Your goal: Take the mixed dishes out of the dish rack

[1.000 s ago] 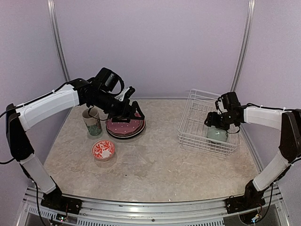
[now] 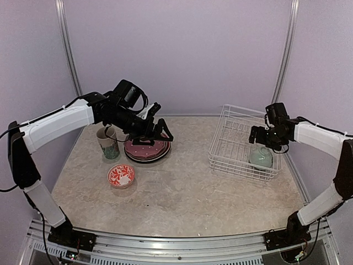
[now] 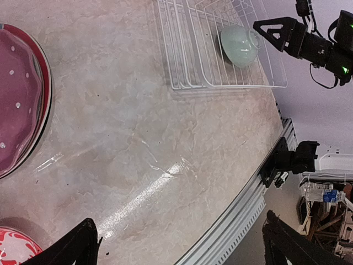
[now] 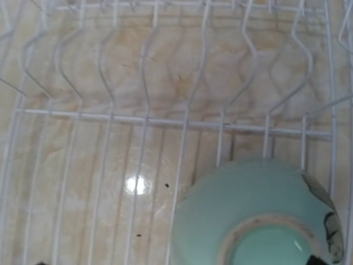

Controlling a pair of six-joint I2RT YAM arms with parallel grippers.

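Note:
A white wire dish rack (image 2: 223,163) stands at the right of the table. In its front right part lies a pale green bowl (image 2: 261,158), its ring foot turned toward the camera in the right wrist view. My right gripper (image 2: 257,135) hangs open just above and behind this bowl (image 4: 259,193), nothing between its fingers; only dark tips show at that view's bottom edge. Over the left side, my left gripper (image 2: 165,131) stands open and empty near the stacked pink dotted plates (image 2: 140,150). A red-and-white bowl (image 2: 121,175) and a patterned cup (image 2: 108,144) stand beside the plates.
Bare tabletop (image 2: 187,187) lies between the dishes on the left and the rack. The rack's wire walls (image 3: 182,61) rise round the green bowl, and a side wall panel (image 2: 325,72) is close on the right.
My right gripper has swung right and a little up, away from the green bowl. That bowl now sits slightly farther right in the rack. The left arm has barely moved.

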